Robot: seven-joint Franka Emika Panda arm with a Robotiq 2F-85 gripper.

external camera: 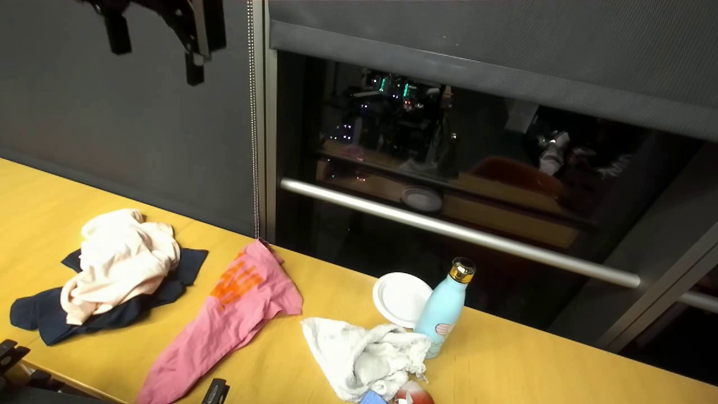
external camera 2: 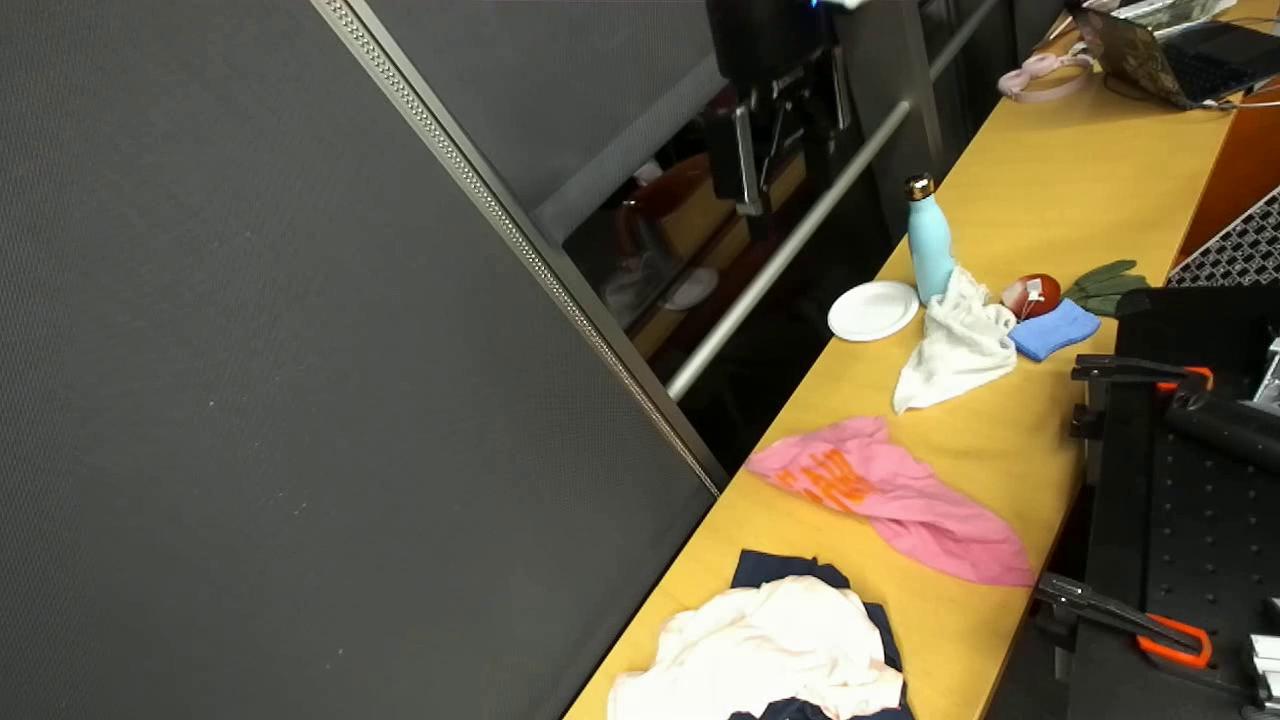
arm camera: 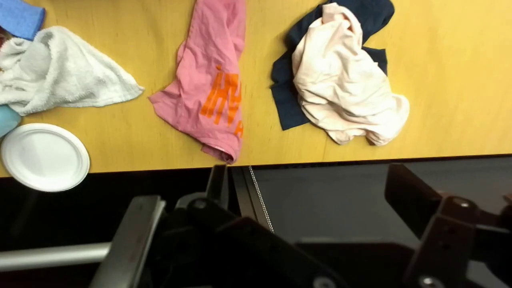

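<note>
My gripper (external camera: 156, 54) hangs high at the upper left of the first exterior view, well above the table, its fingers open. In the wrist view its two fingers (arm camera: 219, 185) stand wide apart with nothing between them. Below lies a pink cloth (external camera: 225, 316) with orange lettering, stretched across the table. A cream cloth (external camera: 124, 259) is bunched on top of a dark navy cloth (external camera: 111, 323) at the left. Toward the right a white towel (external camera: 357, 353) lies crumpled against a light blue bottle (external camera: 444, 306) with a gold cap, which stands upright. No cloth touches the gripper.
A white plate (external camera 2: 872, 311) sits by the window edge beside the bottle. A blue sponge-like item (external camera 2: 1056, 329), a red round object (external camera 2: 1032, 295) and green leaf-like pieces (external camera 2: 1106, 287) lie past the towel. Clamps (external camera 2: 1122, 612) grip the near edge; bare wood shows between the cloths.
</note>
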